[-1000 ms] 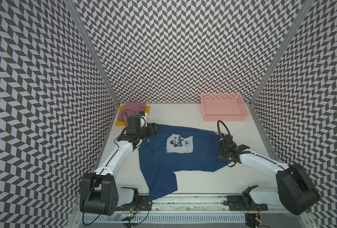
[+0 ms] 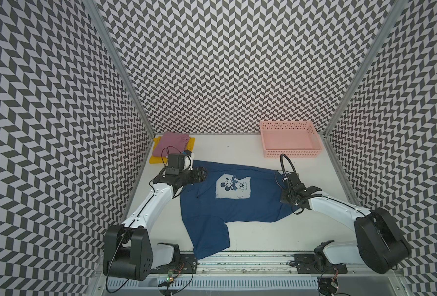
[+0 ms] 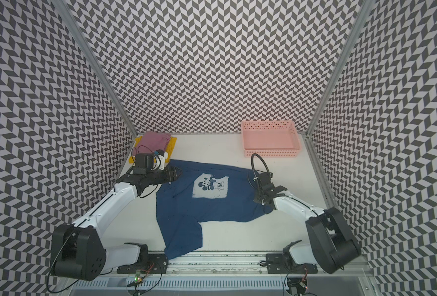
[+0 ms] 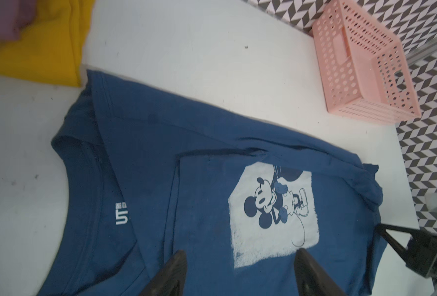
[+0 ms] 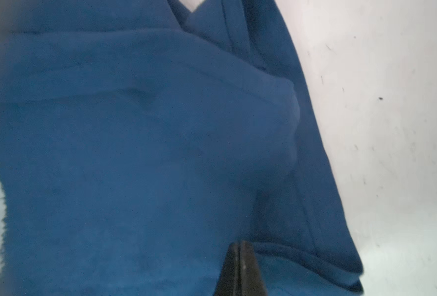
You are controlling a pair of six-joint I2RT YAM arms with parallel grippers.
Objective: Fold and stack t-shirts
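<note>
A blue t-shirt (image 2: 233,207) with a Mickey print lies on the table, its far long side folded over towards the middle. One sleeve spreads out towards the front left. Above the shirt's collar end, my left gripper is open with only cloth beneath it, not between its fingers. Over the hem end at the right, my right gripper has its fingertips together at a fold of the blue cloth; whether any cloth is pinched between them cannot be made out.
Folded mauve (image 2: 171,143) and yellow (image 2: 191,146) shirts lie stacked at the back left corner. A pink basket (image 2: 291,154) stands empty at the back right. Bare white table shows between them and along the front right.
My left gripper has shifted slightly towards the front and now covers the collar lettering. The right arm has moved slightly left, and the hem corner near it looks slightly shifted.
</note>
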